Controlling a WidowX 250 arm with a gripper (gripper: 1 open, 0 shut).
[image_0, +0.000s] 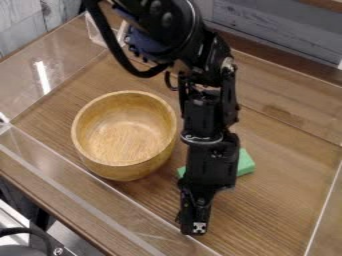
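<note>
My black gripper (195, 216) points down at the front middle of the wooden table, its fingertips low near the table's front strip. It appears shut, and nothing shows between its fingers. A green flat object (238, 161) lies behind the gripper, partly hidden by it. A round tan bowl (123, 130) sits to the left of the arm.
The wooden table (281, 190) is clear to the right. A clear object (104, 22) stands at the back left, near the white wall. The table's left and front edges show along the lower left, with a dark cable below.
</note>
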